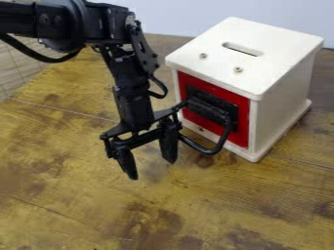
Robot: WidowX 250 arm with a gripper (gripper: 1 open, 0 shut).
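Note:
My black gripper (148, 156) points down over the wooden table, left of and in front of a white box (274, 68). It is open, its two fingers apart with nothing visible between them. The box has a slot and two small screws on its flat top, a red front panel (190, 82) and a black fitting with a curved black bar or hose (222, 139) that runs down behind the gripper. Where that curved piece ends is partly hidden by the arm.
The wooden table (167, 220) is clear in the foreground and at the left. A pale wall stands behind the box, and a tiled surface shows beyond the table's left edge.

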